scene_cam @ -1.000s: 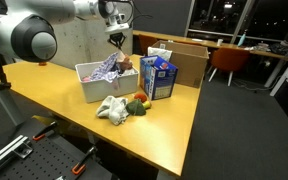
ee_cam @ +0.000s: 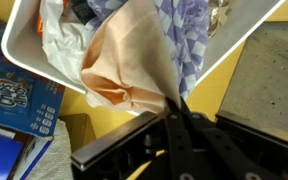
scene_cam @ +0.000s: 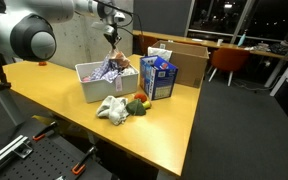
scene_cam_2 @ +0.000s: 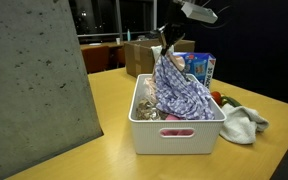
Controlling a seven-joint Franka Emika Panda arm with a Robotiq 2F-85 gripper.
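A white bin (scene_cam_2: 179,142) holds crumpled cloths and other items. Out of it rises a blue-and-white patterned cloth (scene_cam_2: 184,98), peaked upward and draped over the near rim. A peach cloth (ee_cam: 134,55) narrows to a point at the fingertips in the wrist view; whether it belongs to the patterned one I cannot tell. Over the bin, my gripper (scene_cam_2: 165,50) points down, shut on the peach cloth's tip. In exterior view 1 the gripper (scene_cam: 114,48) is small, and the cloth (scene_cam: 110,68) hangs below it into the bin (scene_cam: 94,91).
Beside the bin stands a blue box (scene_cam: 159,78), with a cardboard box (scene_cam: 182,65) behind. A whitish cloth (scene_cam: 112,109), a dark green item (scene_cam: 135,107) and a red item (scene_cam: 140,97) lie in front. The table's near right part is clear.
The gripper has shifted slightly left and down over the bin. The raised cloth has changed shape, with more of the peach cloth showing under the gripper. Items on the table have stayed put.
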